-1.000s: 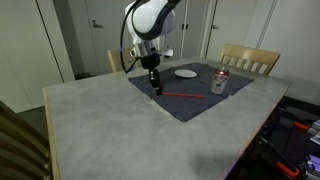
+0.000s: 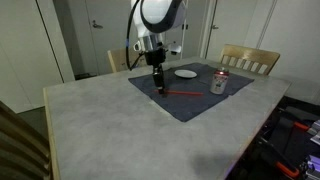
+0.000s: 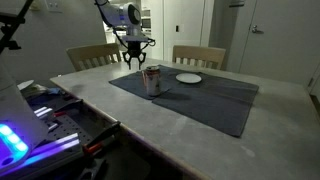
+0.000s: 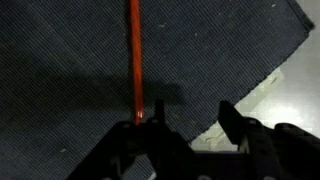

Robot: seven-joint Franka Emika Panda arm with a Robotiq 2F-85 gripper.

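A thin red stick [image 2: 183, 93] lies flat on the dark cloth [image 2: 195, 108] in exterior view 1. My gripper [image 2: 160, 88] points down by the stick's left end. From the wrist, the stick [image 4: 137, 60] runs down the picture to the left finger [image 4: 157, 112] and passes just outside it. Between the fingertips of the gripper there is a gap, with cloth showing in it and, toward the right finger, the bare table past the cloth's edge. Whether the fingertips touch the cloth cannot be made out.
A can [image 2: 219, 82] stands upright on the cloth's right part, and a white plate [image 2: 186, 73] sits behind the stick. Chairs [image 2: 248, 58] line the far side. The pale table [image 2: 110, 120] is bare at the left and front.
Compared with about a second ago, my gripper is a little further right. The stick, can and plate look unmoved.
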